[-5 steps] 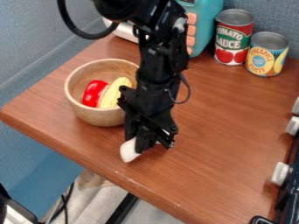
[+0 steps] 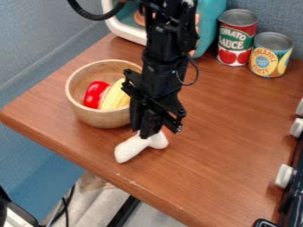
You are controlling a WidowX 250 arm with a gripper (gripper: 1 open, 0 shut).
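My black gripper is low over the wooden table, directly above a white soft object lying on the table in front of the bowl, toward its right side. The fingers point down at that object's upper end; whether they are shut on it is hidden. The light wooden bowl holds a red item and a yellow item.
A tomato sauce can and a yellow-labelled can stand at the back right. A teal-and-white object is behind the arm. A black device lines the right edge. The table's middle right is clear.
My gripper has moved slightly up and shifted over the last second, uncovering more of the white object, which now shows extending toward the lower left.
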